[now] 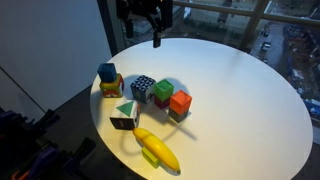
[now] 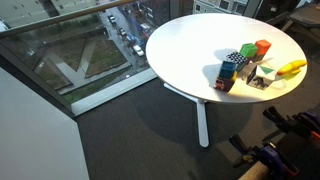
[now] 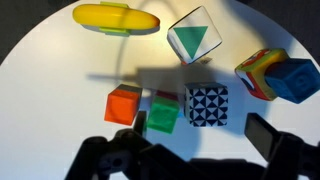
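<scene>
My gripper point(image 1: 140, 35) hangs open above the far side of the round white table, with nothing between its fingers. In the wrist view its dark fingertips point(image 3: 268, 138) show at both sides of the lower frame. Below it stand a black-and-white patterned cube point(image 3: 208, 105), a green block point(image 3: 162, 112) and an orange-red block point(image 3: 123, 104). A white block with a green triangle point(image 3: 194, 35) lies nearer the table's front, beside a yellow banana point(image 3: 115, 17). A blue cube point(image 1: 107, 72) sits on a multicoloured block point(image 1: 112, 87) at the left.
The round white table point(image 1: 240, 90) has wide free room to the right in exterior view 1. Under the banana lies a yellow-green block point(image 1: 150, 158). Dark mechanical shapes point(image 1: 65, 160) stand off the table at the lower left. Windows line the back.
</scene>
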